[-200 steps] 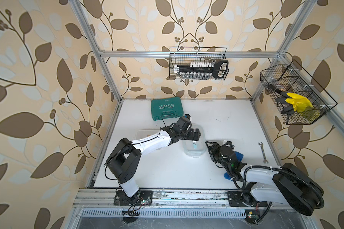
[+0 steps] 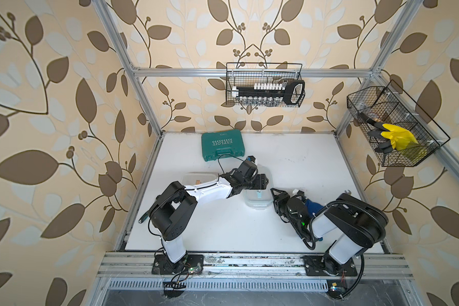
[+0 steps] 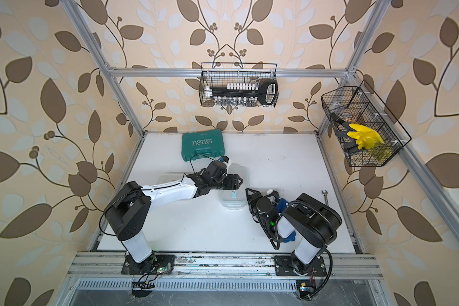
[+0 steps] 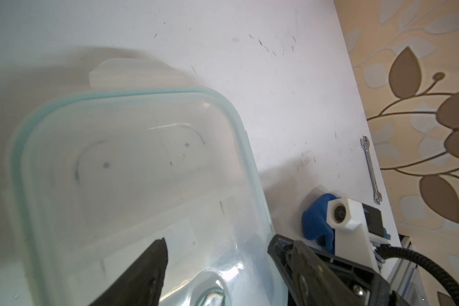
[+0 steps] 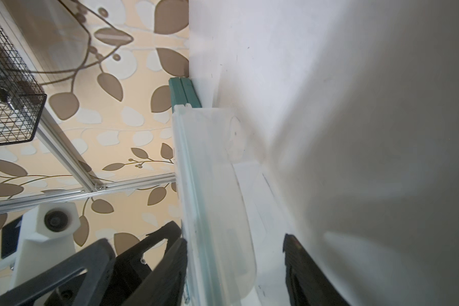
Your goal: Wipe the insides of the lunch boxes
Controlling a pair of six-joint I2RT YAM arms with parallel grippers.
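A clear lunch box [image 2: 260, 203] with a pale teal rim stands on the table's middle, a small clear and teal thing inside it. My left gripper is open over it, nothing between its fingers. At its right side my right gripper is open; the box's side wall [image 5: 214, 193] shows between its fingers in the right wrist view, though I cannot tell whether they touch it. A second clear box [image 2: 191, 178] lies left, partly under the left arm. The blue cloth [image 4: 318, 216] lies on the table, mostly hidden by the right arm.
A green case [image 2: 223, 144] stands at the back left. A wrench [image 3: 325, 196] lies near the right edge. Wire baskets hang on the back and right walls, the right one holding a yellow glove [image 2: 398, 135]. The back right of the table [image 2: 301, 153] is clear.
My right arm has swung inward and its gripper has moved slightly left, up to the box's side. My left gripper has shifted only a little; the middle box stands where it was.
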